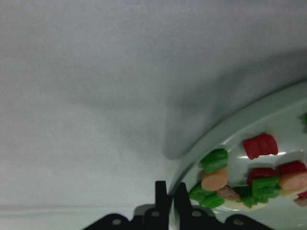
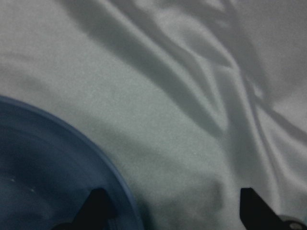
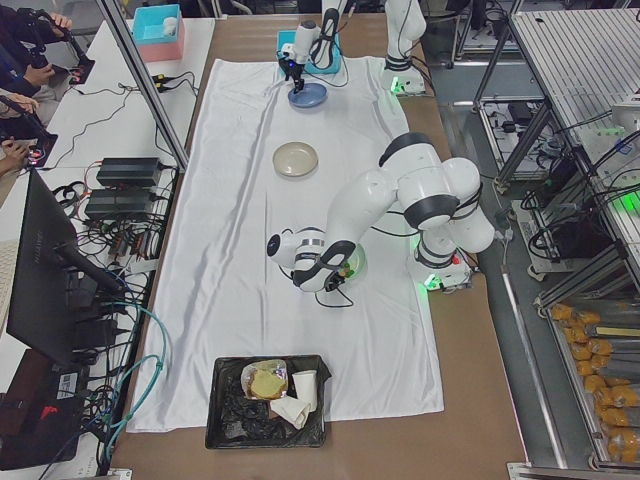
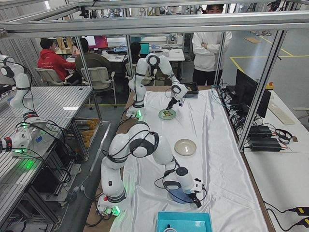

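Note:
A green plate (image 4: 167, 114) holds pieces of red, green, orange and brown food, seen closely in the left wrist view. My left gripper is shut on that plate's rim at its near side. A blue plate (image 2: 33, 163) lies on the white cloth, and my right gripper is open at its rim, one finger over the plate and the other over the cloth. A beige plate (image 4: 185, 147) lies between the two arms.
A teal bin (image 4: 183, 220) stands beyond the blue plate at one end of the table. A black tray (image 3: 265, 430) with wrappers stands at the other end. The cloth along the side opposite the arm bases is clear.

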